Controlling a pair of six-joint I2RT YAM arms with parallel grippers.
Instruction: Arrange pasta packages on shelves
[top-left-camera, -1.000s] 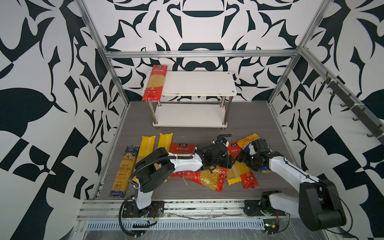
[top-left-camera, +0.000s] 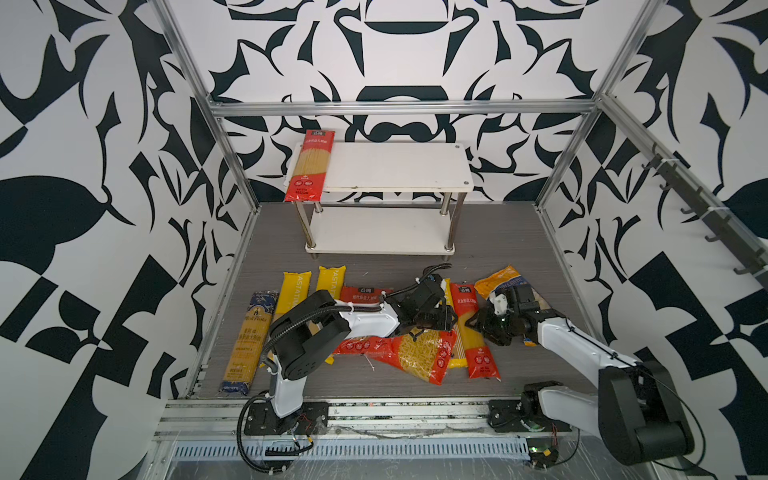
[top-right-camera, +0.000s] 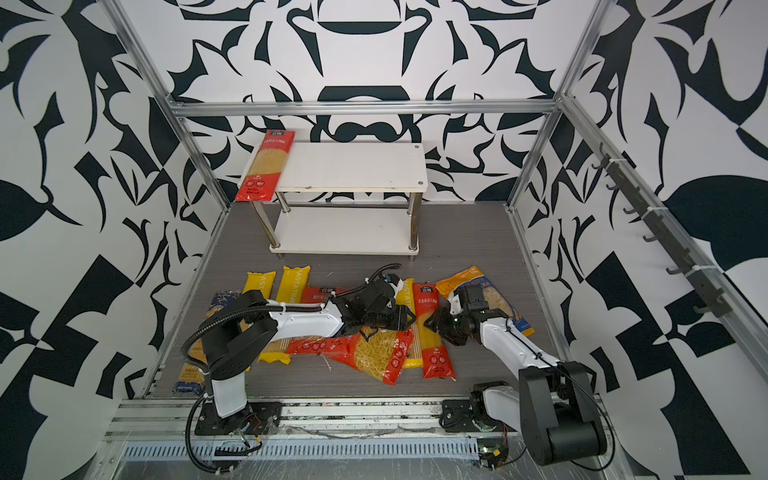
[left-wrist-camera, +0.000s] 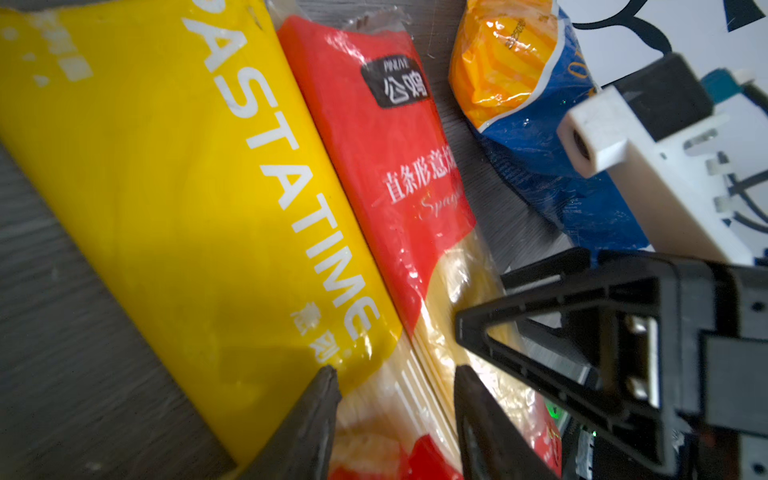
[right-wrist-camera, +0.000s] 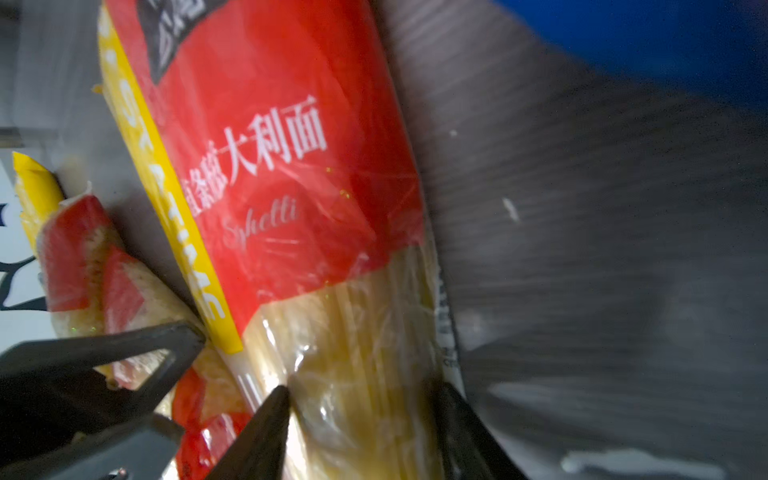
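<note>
A red spaghetti pack (top-left-camera: 310, 164) lies on the left of the upper shelf (top-left-camera: 396, 164); the lower shelf (top-left-camera: 376, 230) is bare. On the floor, my left gripper is low over a yellow PASTATIME pack (left-wrist-camera: 200, 200) and red packaging; what lies between its fingers is unclear. Beside the yellow pack, my right gripper straddles the clear middle of a red spaghetti pack (right-wrist-camera: 320, 152), a finger at each side; whether it grips it is unclear.
More yellow packs (top-left-camera: 329, 280), a blue-gold pack (top-left-camera: 249, 340) at far left, red bags (top-left-camera: 424, 356) and an orange-blue bag (top-left-camera: 500, 278) at right crowd the front floor. Floor before the shelf is clear.
The red spaghetti pack and yellow pack at the grippers have shifted slightly left since a second ago; the left gripper moved left, and the right gripper moved left and lower.
</note>
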